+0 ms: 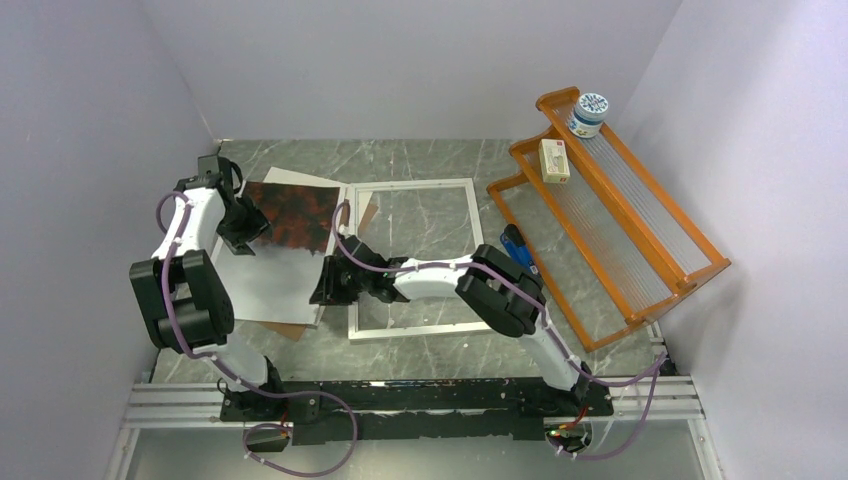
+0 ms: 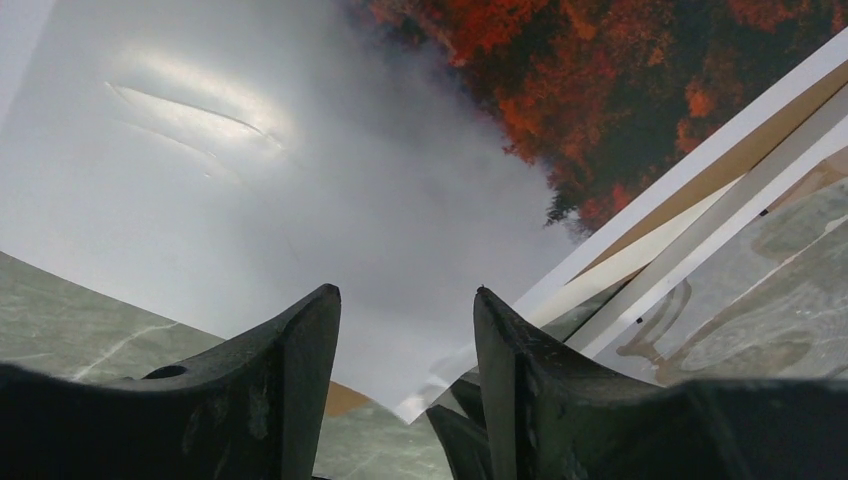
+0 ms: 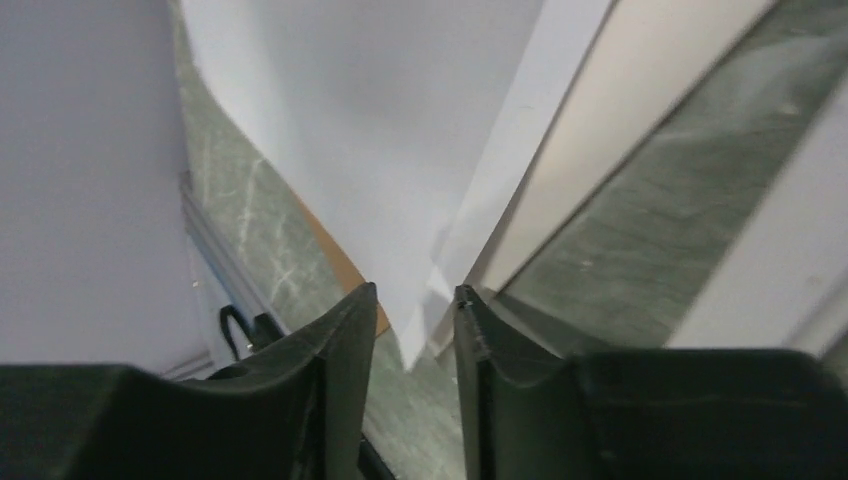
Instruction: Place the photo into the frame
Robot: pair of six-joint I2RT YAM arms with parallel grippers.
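Observation:
The photo (image 1: 270,285), dark red foliage above and pale grey below, lies at the left on a cream sheet and brown board. To its right is the empty white frame (image 1: 425,333), flat on the table. My left gripper hovers over the photo's left side in the top view; its fingers are apart, with the photo's near right corner and a bit of the table seen through the gap. At the photo's near right corner is my right gripper, fingers also apart. That corner shows in the gap; whether it lies between the fingers or below them, I cannot tell.
A wooden rack (image 1: 610,225) fills the right side, carrying a small box (image 1: 554,161) and a jar (image 1: 587,115). A blue cutter (image 1: 519,250) lies by the frame's right side. The brown board (image 3: 335,245) peeks out under the photo. Bare grey table shows inside the frame.

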